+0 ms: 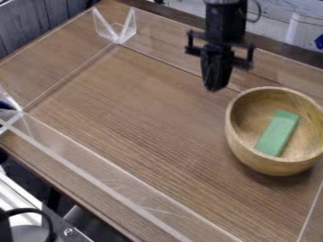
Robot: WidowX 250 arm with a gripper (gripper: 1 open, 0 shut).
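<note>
The black gripper (214, 74) hangs near the top centre-right of the table, fingers pointing down, shut, with nothing seen between them; its outline is somewhat blurred. Below and to its right, a wooden bowl (240, 132) holds a green rectangular block (277, 133). The gripper is above and behind the bowl, apart from the block.
The wooden table (113, 123) is mostly clear at the centre and left. Clear plastic pieces stand at its back left corner and edges. Black cables and a dark part lie at the lower left, beyond the table's edge.
</note>
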